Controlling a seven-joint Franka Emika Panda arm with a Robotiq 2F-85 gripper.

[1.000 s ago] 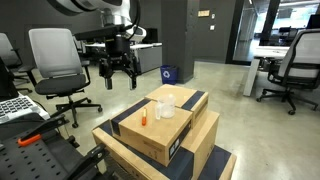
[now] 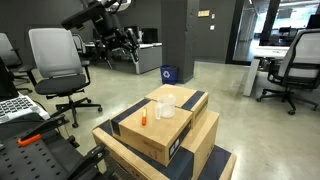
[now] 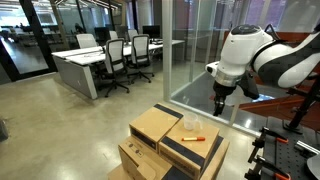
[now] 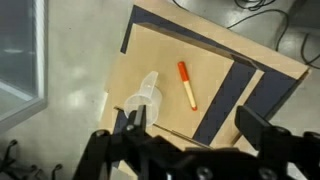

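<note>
An orange-and-pale marker (image 2: 144, 117) (image 3: 193, 139) (image 4: 187, 85) lies on top of a cardboard box (image 2: 150, 135). Beside it on the same box is a clear, whitish cup (image 2: 166, 104) (image 4: 148, 98). My gripper (image 2: 124, 66) (image 3: 217, 105) hangs well above the floor, up and to the left of the box in exterior view 1, touching neither object. Its dark fingers stand wide apart at the bottom of the wrist view, open, with nothing held between them.
More cardboard boxes (image 2: 205, 140) stand close around and behind the one bearing the marker. A dark table (image 2: 30, 160) with cables lies at front left. Office chairs (image 2: 58, 60) (image 2: 298, 65) stand farther off, and bare floor (image 3: 60, 130) spreads to the sides.
The gripper has moved up and farther back in exterior view 1, its arm tilting. Marker, cup and boxes have stayed in place.
</note>
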